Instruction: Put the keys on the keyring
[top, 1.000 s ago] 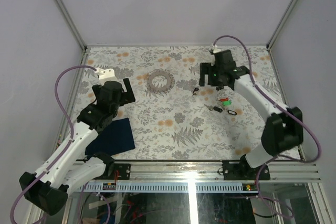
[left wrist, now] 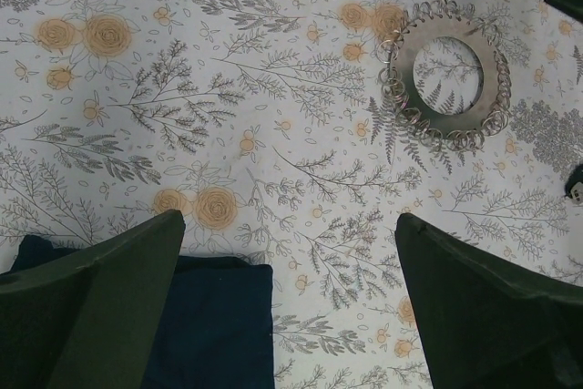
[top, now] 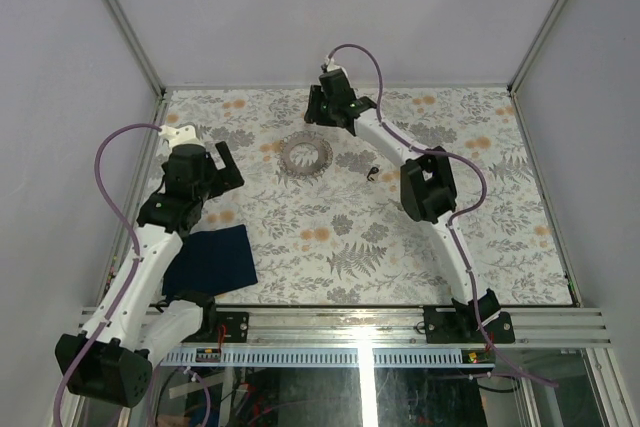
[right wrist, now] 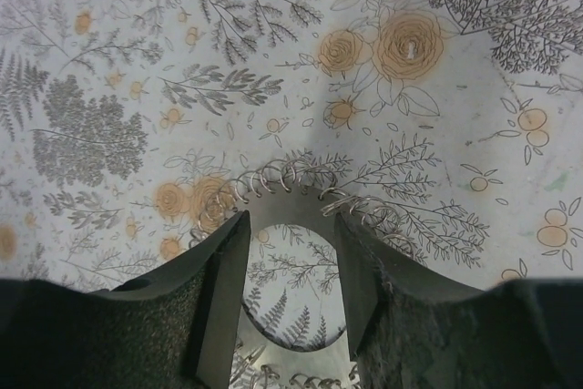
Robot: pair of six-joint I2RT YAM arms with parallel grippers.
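The metal keyring (top: pixel 305 155), a flat ring plate with small wire loops around its rim, lies toward the back of the table. My right gripper hovers just beyond its far edge, fingers part open with a narrow gap and nothing gripped between them. Loops show below and beside its fingertips in the right wrist view. One small dark key (top: pixel 372 173) rests right of the ring. To the left, my left gripper stands wide open and empty above the table. The right arm hides the area where other keys were visible.
A folded dark blue cloth (top: pixel 210 262) lies at the front left, below the left arm. The patterned tabletop (top: pixel 300 217) between the arms is clear except for the ring and a small key. Walls enclose the back and sides.
My right gripper has travelled left from above the keys to the ring's far side, and its arm now covers several keys. The left gripper has shifted slightly left. The ring has not moved.
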